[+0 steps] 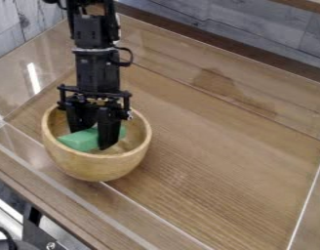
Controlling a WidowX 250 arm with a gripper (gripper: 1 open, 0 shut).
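Note:
My black gripper (pixel 98 127) reaches down into a round wooden bowl (pixel 110 166) at the left of the camera view, shut on a green object (pixel 78 141) that sits tilted inside the bowl. The gripper hides part of the green object, so its full shape cannot be made out.
The wooden table (pixel 228 166) is clear to the right of the bowl and behind the arm. A pale line on the tabletop runs along the far right, and the table's left edge lies near the bowl.

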